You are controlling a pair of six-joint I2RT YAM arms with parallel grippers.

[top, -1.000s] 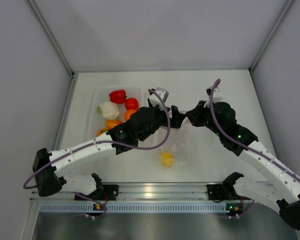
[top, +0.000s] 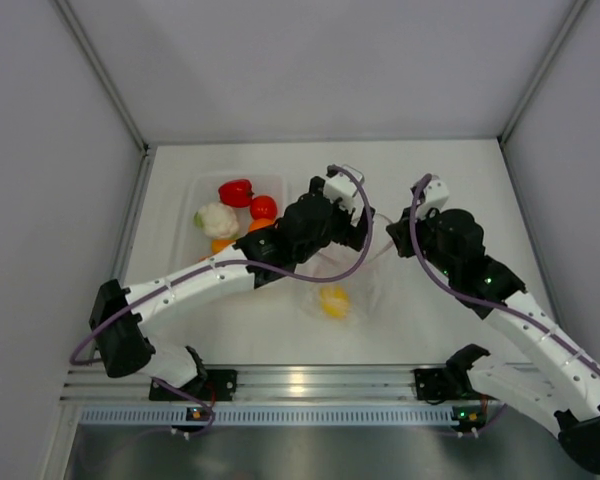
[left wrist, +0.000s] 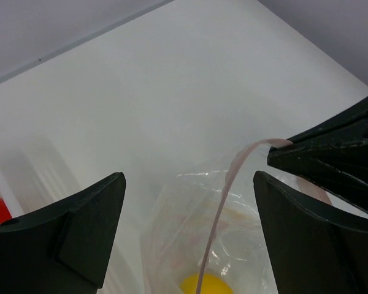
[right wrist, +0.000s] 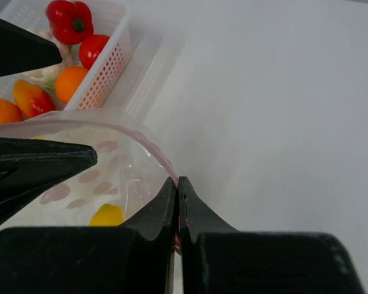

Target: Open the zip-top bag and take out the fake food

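Note:
The clear zip top bag (top: pixel 340 275) with a pink edge stands on the table, yellow fake food (top: pixel 334 301) inside, low down. My left gripper (top: pixel 358 222) stands open above the bag's opening; in its wrist view the opening lies between the spread fingers. My right gripper is shut on the bag's pink edge at the right side of the opening, seen best in the right wrist view.
A white basket (right wrist: pixel 107 70) of fake produce, with red peppers, a tomato, oranges and a cauliflower, sits at the left, partly behind my left arm. The table (top: pixel 450 170) is bare at the back and right.
My left gripper has moved up and back in the top view, and my right gripper has shifted right. The bag's opening is drawn wider between them.

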